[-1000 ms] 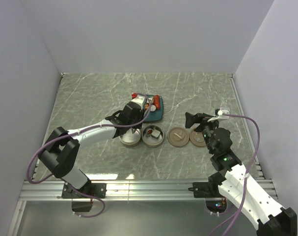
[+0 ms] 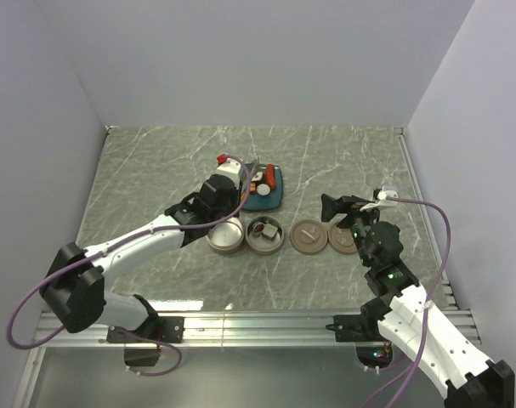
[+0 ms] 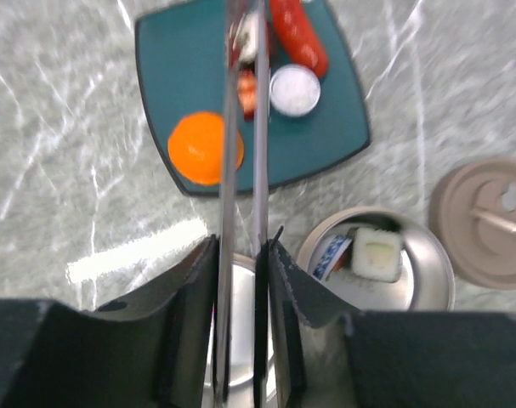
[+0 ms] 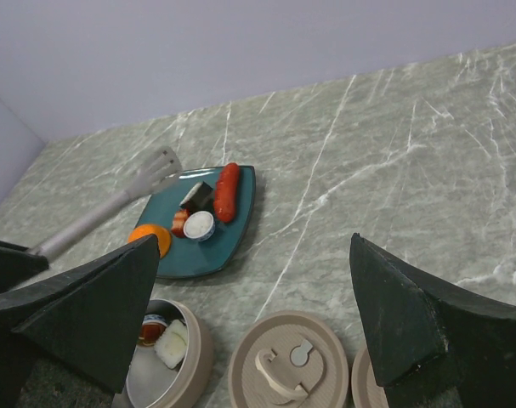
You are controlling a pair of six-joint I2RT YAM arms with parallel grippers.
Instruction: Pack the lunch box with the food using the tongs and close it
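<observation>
My left gripper is shut on a pair of long metal tongs (image 4: 113, 204), whose slotted tip hangs above the left part of the teal plate (image 4: 246, 200). No food shows in the tip. On the plate lie a red sausage (image 3: 298, 34), a white round piece (image 3: 295, 90), an orange disc (image 3: 195, 149), a small reddish piece (image 3: 246, 92) and a dark-sided block (image 4: 197, 196). One round box (image 2: 265, 246) holds a pale cube (image 3: 377, 254) and a reddish-brown piece (image 4: 151, 329). Its neighbour (image 2: 226, 246) looks empty. My right gripper stands open and empty.
Two brown round lids (image 2: 309, 246) (image 2: 343, 239) lie right of the boxes, the farther one below my right gripper. Grey walls bound the marble table (image 2: 326, 153). Its back right and left sides are clear.
My left arm has swung, its elbow toward the front left and its wrist a little left, and the tongs have shifted with it. Food, boxes and right arm stay put.
</observation>
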